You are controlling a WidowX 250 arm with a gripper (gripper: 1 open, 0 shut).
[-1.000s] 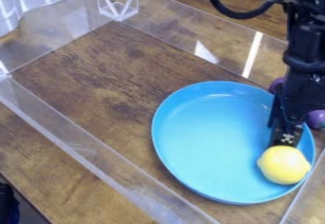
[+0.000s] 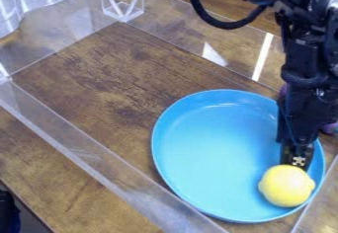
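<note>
A blue plate (image 2: 211,158) lies on the wooden surface at the right of the camera view. A yellow ball-shaped object (image 2: 287,186) sits on the plate's lower right part. My black gripper (image 2: 295,154) reaches down at the plate's right side, just above and behind the yellow object. Its fingertips are dark and partly hidden, so I cannot tell how they stand.
Clear plastic walls (image 2: 98,161) border the wooden surface (image 2: 99,79). A purple object is mostly hidden behind the gripper at the right. The left and back of the surface are clear.
The plate and yellow object have shifted slightly left from where they were about a second ago. The purple object is now more hidden by the arm.
</note>
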